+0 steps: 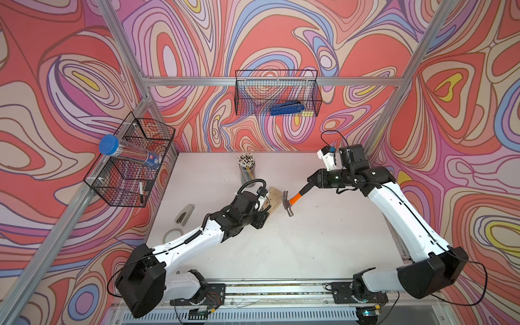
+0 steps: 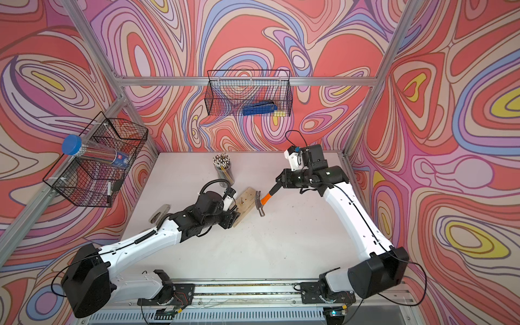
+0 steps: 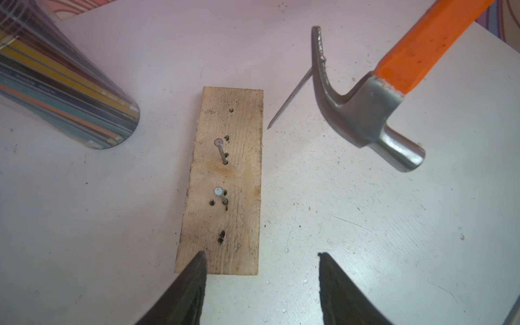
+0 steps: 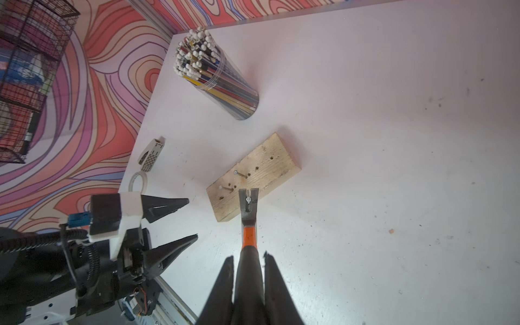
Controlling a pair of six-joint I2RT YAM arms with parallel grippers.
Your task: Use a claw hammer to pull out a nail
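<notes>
The claw hammer (image 3: 368, 108) has a steel head and an orange and black handle. My right gripper is shut on the handle, the head held in the air. A loose nail (image 3: 289, 100) hangs in the hammer's claw, its point clear of the wooden block (image 3: 241, 216). Two nails stand in the block: a far one (image 3: 221, 150) and a near one (image 3: 221, 195). Several bare holes show in the wood. My left gripper is open, nothing between its fingers, back from the block's near end. In the top left view the left arm partly hides the block.
A clear cup of pencils (image 4: 219, 75) stands behind the block. A stapler (image 1: 184, 214) and a tape roll (image 1: 172, 235) lie on the table's left side. Wire baskets (image 1: 276, 97) hang at the back and left. The table's right and front are clear.
</notes>
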